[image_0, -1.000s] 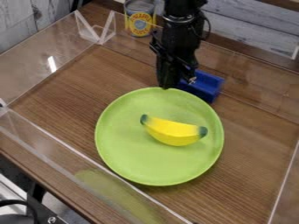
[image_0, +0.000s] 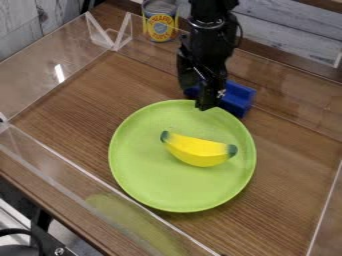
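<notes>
A yellow toy banana (image_0: 199, 150) with dark green tips lies on a green plate (image_0: 147, 180) in the middle of the table. Above and behind the plate is my black gripper (image_0: 205, 94), fingers pointing down and open, in front of a blue block or container (image_0: 235, 98) that it partly hides. Whether the fingertips touch the blue thing is unclear.
A can with a yellow label (image_0: 160, 24) stands at the back left. Clear walls (image_0: 67, 190) edge the wooden table. The table is bare left and right of the plate.
My gripper has shifted slightly and turned over the blue thing, its fingers now more apparent. The banana and plate have not moved.
</notes>
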